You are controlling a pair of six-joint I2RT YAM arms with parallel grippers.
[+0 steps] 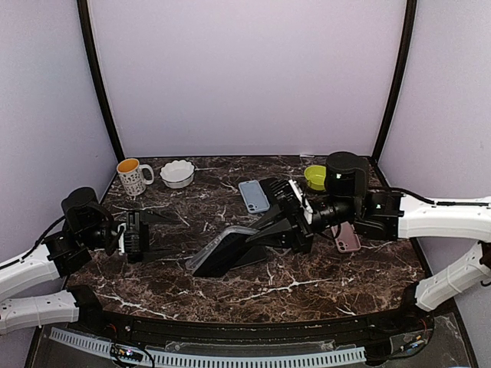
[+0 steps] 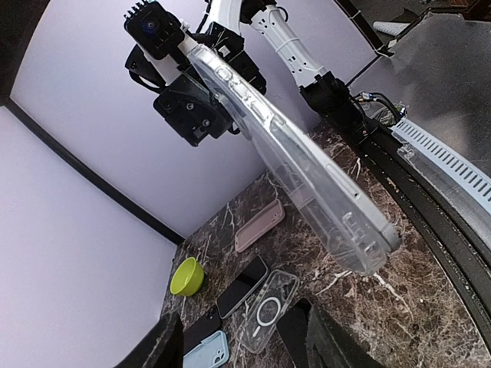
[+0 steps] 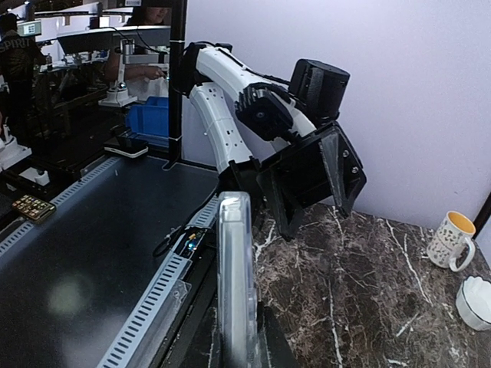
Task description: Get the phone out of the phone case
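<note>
My right gripper [image 1: 261, 230] is shut on a clear phone case [image 2: 307, 176], held tilted in the air at the centre; a dark slab, likely the phone, shows with it [image 1: 219, 255] in the top view, though whether it is inside I cannot tell. The case fills the lower middle of the right wrist view, end-on. My left gripper [image 1: 165, 235] stands open to the left of the case, apart from it, with nothing between its fingers.
A mug [image 1: 132, 177] and white bowl [image 1: 177, 175] stand at the back left, a yellow-green bowl [image 2: 186, 277] at the back right. Phones and cases lie on the marble table [image 1: 337, 291], including a blue one [image 1: 253, 195] and a pink one [image 2: 259, 225].
</note>
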